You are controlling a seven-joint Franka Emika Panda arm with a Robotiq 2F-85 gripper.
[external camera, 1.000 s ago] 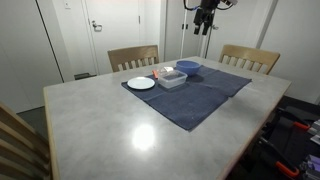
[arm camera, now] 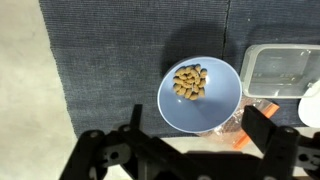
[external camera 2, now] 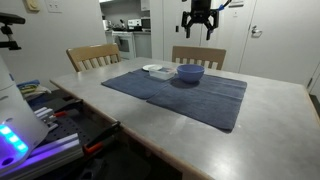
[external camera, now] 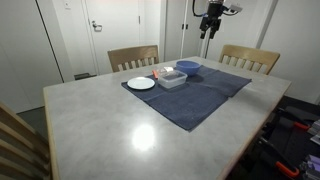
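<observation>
Blue bowl [arm camera: 205, 118] sits on a dark cloth [arm camera: 100, 75]; a small heap of brown nut-like pieces [arm camera: 190, 82] lies inside it. My gripper stands wide open in the wrist view, its fingers apart with nothing between them. High above the table, the gripper [external camera: 209, 31] appears over the far right side in exterior view 1, well clear of the bowl [external camera: 187, 68]. A clear rectangular container [arm camera: 283, 70] lies beside the bowl.
In exterior view 1, a white plate [external camera: 141, 83] lies left of the clear container [external camera: 172, 80]. A clear bag with orange parts [arm camera: 240, 125] lies against the bowl. Chairs [external camera: 134, 58] surround the table. The near left tabletop [external camera: 90, 130] is bare.
In exterior view 1 my gripper has shifted slightly to the right, still high above the table. The objects on the table have not moved.
</observation>
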